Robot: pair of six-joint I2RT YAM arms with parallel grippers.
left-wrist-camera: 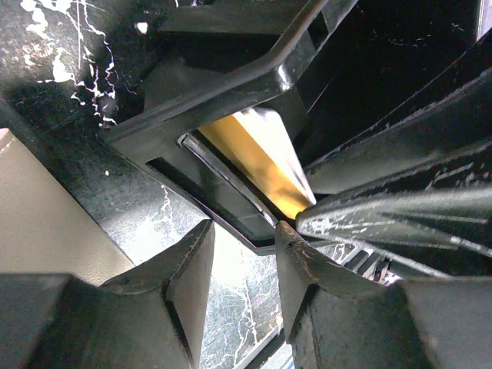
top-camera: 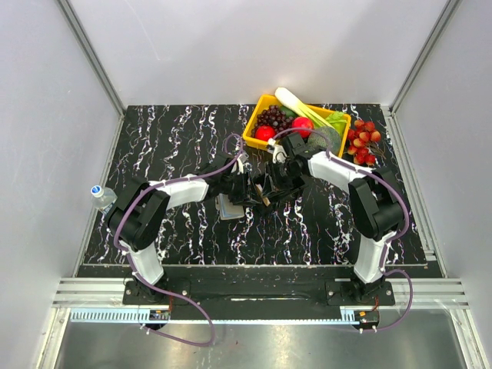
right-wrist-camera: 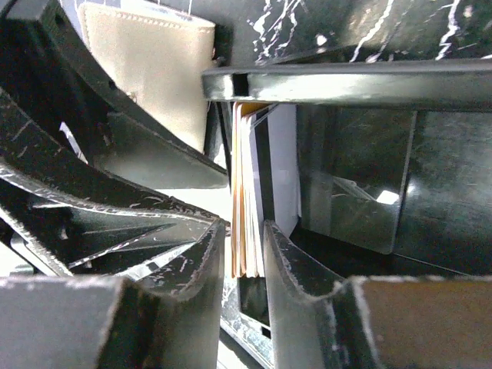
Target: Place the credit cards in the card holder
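A black card holder (left-wrist-camera: 215, 115) sits at the table's middle between my grippers, a stack of cards standing in its slot, gold face (left-wrist-camera: 257, 161) showing in the left wrist view. My left gripper is at the holder's lower edge, fingers part open, nothing clearly between them. My right gripper has its part-open fingertips at the lower end of the card stack; whether they grip it is unclear. A beige wallet-like item (right-wrist-camera: 157, 61) lies beside the holder.
A yellow basket (top-camera: 254, 119) of produce stands behind the holder, with red fruit (top-camera: 365, 138) to its right. A bottle (top-camera: 102, 197) is at the far left. The table's front and left-back are clear.
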